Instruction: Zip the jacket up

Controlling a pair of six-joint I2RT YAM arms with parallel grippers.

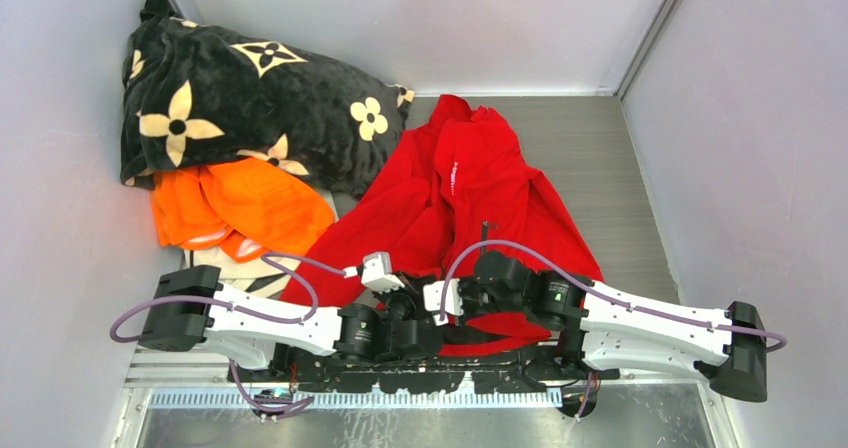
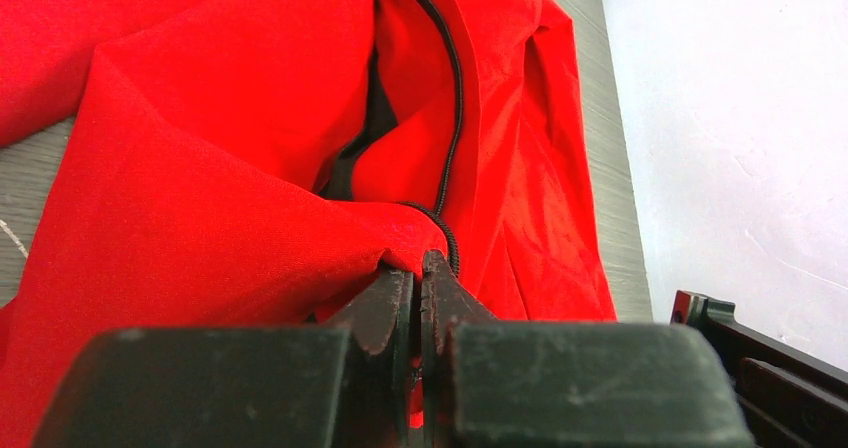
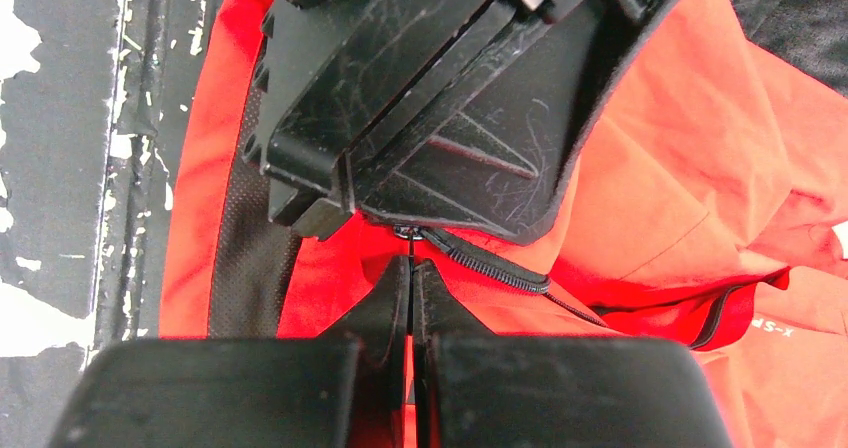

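A red jacket (image 1: 480,168) lies open on the floor, both arms low over its hem. In the left wrist view a black zipper tape (image 2: 450,88) runs up the jacket, and my left gripper is shut at a folded red edge with zipper teeth beside it; whether cloth is between its tips is unclear. In the right wrist view my right gripper is shut on a small zipper piece at the lower end of a zipper strip (image 3: 490,264), just beside the other gripper's black housing, which hides part of the jacket.
A dark patterned pillow (image 1: 250,98) and orange cloth (image 1: 235,208) lie at the left. Bare grey floor (image 1: 590,158) shows at the back right. Walls (image 1: 740,168) bound the space.
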